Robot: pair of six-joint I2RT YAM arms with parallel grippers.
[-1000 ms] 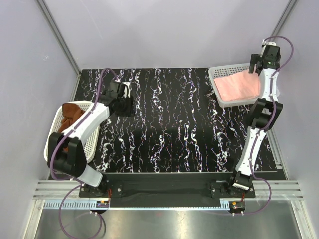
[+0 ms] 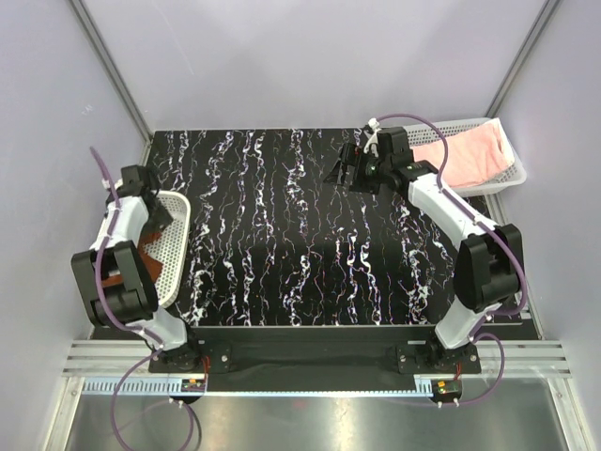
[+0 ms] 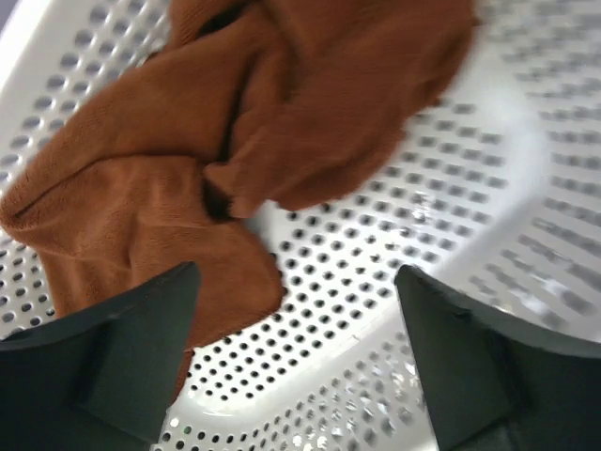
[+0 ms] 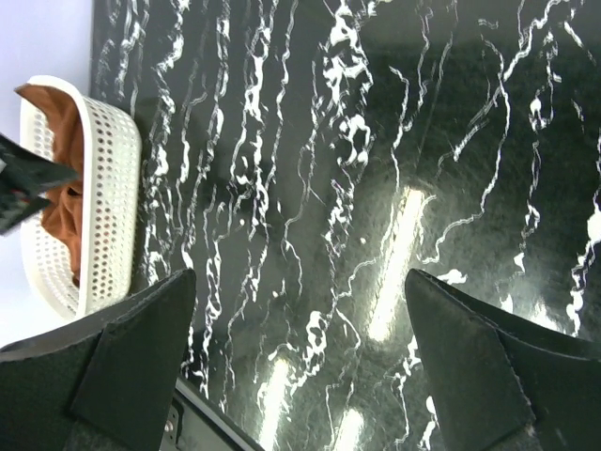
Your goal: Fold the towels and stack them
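Observation:
A crumpled brown towel [image 3: 310, 103] lies in the white perforated basket [image 2: 173, 258] on the left. Over that basket hangs my left gripper [image 2: 158, 221], which covers part of the towel in the top view. In the left wrist view its fingers [image 3: 122, 362] stand apart, with towel and bare basket floor seen beyond the gap and nothing held. My right gripper [image 2: 343, 174] is open above the dark tabletop, left of the right basket; its fingers [image 4: 103, 371] are wide apart and empty. A pink towel [image 2: 470, 155] lies flat in the right white basket [image 2: 513, 177].
The black, white-veined tabletop [image 2: 282, 225] is bare between the two baskets. Raised rims surround both baskets, and grey walls stand close behind them and at the sides.
From the table's left part, my left gripper has swung left over the brown towel's basket. My right gripper has moved from the right basket's far corner leftward to over the table.

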